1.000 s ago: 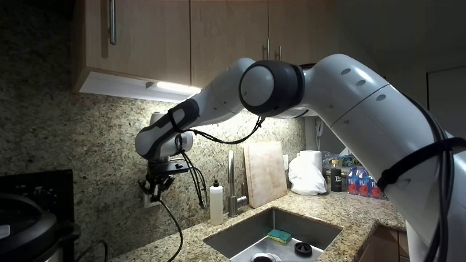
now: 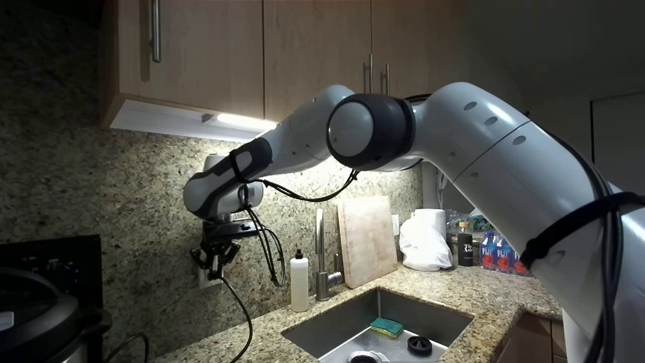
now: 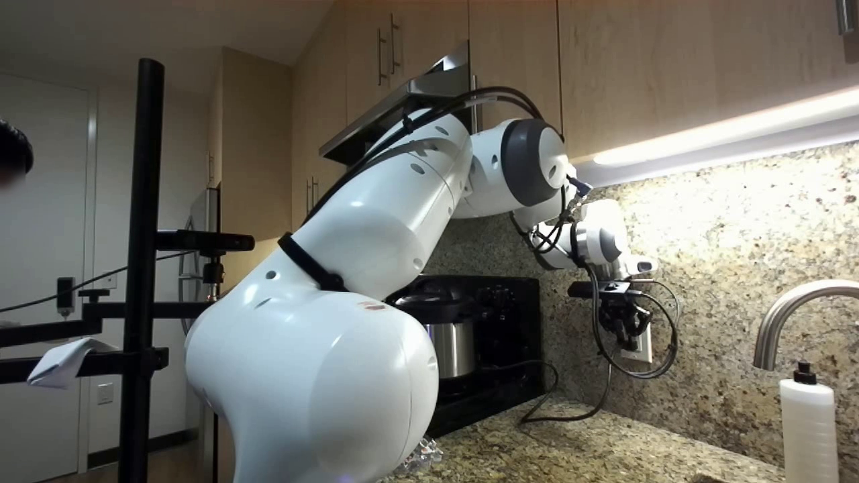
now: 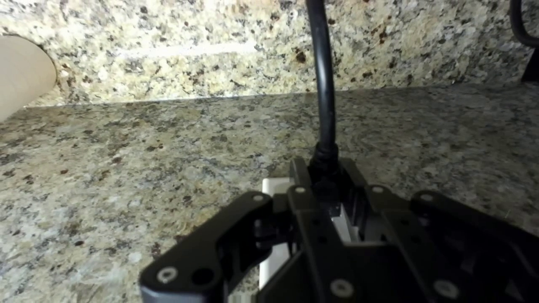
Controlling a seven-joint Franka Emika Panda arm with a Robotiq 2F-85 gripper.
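Observation:
A thick black cord (image 4: 324, 86) ends in a dark plug (image 4: 324, 169), and my gripper is shut on that plug. Behind the fingers a white outlet plate (image 4: 273, 262) shows on the granite backsplash, mostly covered by the gripper. In exterior view 1 the gripper (image 2: 216, 266) is right in front of the outlet plate (image 2: 208, 279), with the cord (image 2: 249, 323) hanging down from it to the counter. From the second exterior side, the gripper (image 3: 626, 330) is close against the wall by the plate (image 3: 640, 347). Whether the prongs are in the socket, I cannot tell.
A soap bottle (image 2: 299, 283) and faucet (image 2: 320, 260) stand right of the arm, behind the sink (image 2: 423, 309). A dark pressure cooker (image 3: 451, 334) stands at the stove side. Cabinets (image 2: 193, 54) hang overhead. The cord also lies along the counter (image 3: 580, 451).
The gripper and wrist have shifted very slightly left in exterior view 1. The arm's elbow has sunk a little. The cord still hangs from the gripper.

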